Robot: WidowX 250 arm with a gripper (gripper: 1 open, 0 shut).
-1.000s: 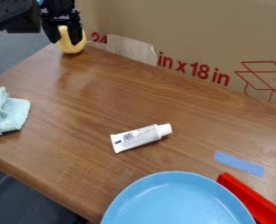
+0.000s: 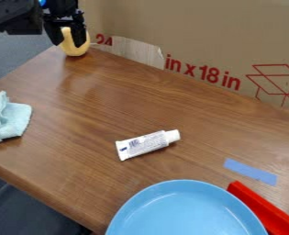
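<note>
My black gripper (image 2: 66, 29) is at the top left, at the far end of the wooden table, over a yellow object (image 2: 75, 46) that it partly hides; its fingers are dark and hard to make out, open around or beside that object. A white tube (image 2: 147, 143) lies in the middle right of the table. A blue plate (image 2: 183, 216) sits at the near edge, with a red object (image 2: 263, 207) to its right. A light teal cloth (image 2: 5, 119) lies at the left edge.
A cardboard wall (image 2: 208, 55) runs along the back and right of the table. A strip of blue tape (image 2: 250, 172) is stuck near the right. The table's left middle is clear.
</note>
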